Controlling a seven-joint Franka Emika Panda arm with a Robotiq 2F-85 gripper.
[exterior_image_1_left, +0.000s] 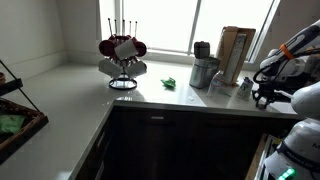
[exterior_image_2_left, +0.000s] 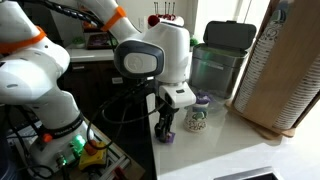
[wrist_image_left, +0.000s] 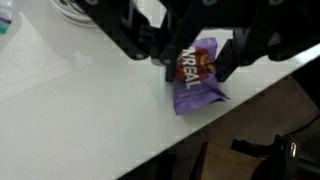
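Observation:
A small purple packet (wrist_image_left: 197, 88) with white lettering and a reddish-brown picture lies at the edge of the white counter in the wrist view. My gripper is right over it, with dark fingers on either side of its upper part. Whether they press on the packet cannot be made out. In exterior view 2 the packet (exterior_image_2_left: 166, 137) shows as a purple patch just below the gripper (exterior_image_2_left: 164, 126), low over the counter. Exterior view 1 has the gripper (exterior_image_1_left: 263, 98) at the counter's right end, too small there to show the packet.
Behind the gripper stand a patterned cup (exterior_image_2_left: 195, 119) with purple things at its top and a large metal bin (exterior_image_2_left: 222, 72). A wooden stand holding stacks of paper cups is at the right. The front counter (exterior_image_2_left: 225, 155) is mostly bare.

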